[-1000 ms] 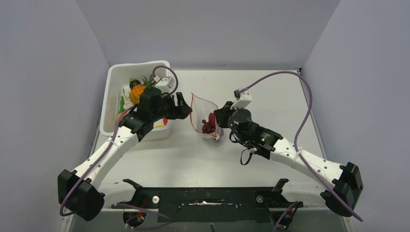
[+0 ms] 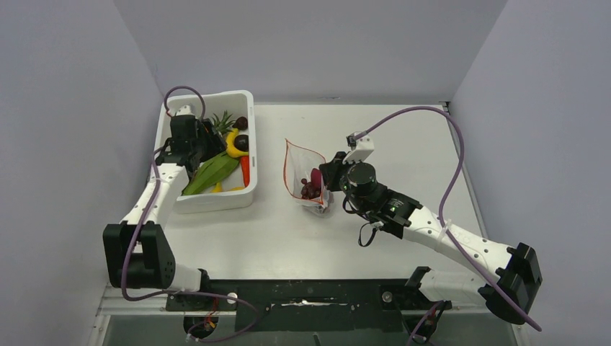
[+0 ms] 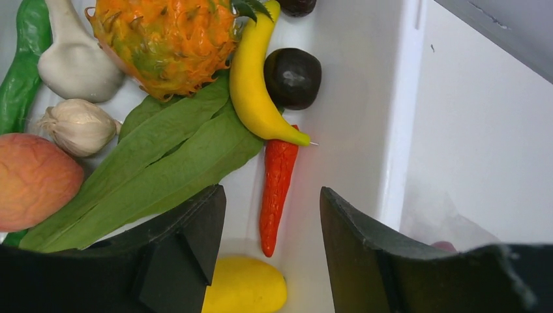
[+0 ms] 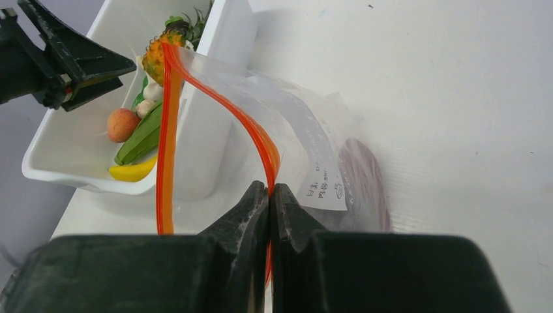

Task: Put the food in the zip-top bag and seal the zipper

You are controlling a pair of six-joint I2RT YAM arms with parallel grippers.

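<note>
My left gripper hangs open over the white bin (image 2: 217,202) of food, nothing between its fingers. Below it in the left wrist view are a red chili (image 3: 279,182), banana (image 3: 252,88), dark round fruit (image 3: 292,78), spiky orange fruit (image 3: 163,42), peach (image 3: 36,186), garlic (image 3: 85,128), green leaves (image 3: 176,153) and a yellow item (image 3: 244,287). My right gripper is shut on the orange-edged rim of the zip bag (image 2: 295,166), which stands open with dark red items (image 2: 310,190) inside.
The bin stands at the table's left, beside the bag. The white table (image 2: 403,144) is clear behind and in front of the bag. Grey walls border the back and sides.
My left gripper has swung left from beside the bag to over the bin. The right arm and bag look unchanged.
</note>
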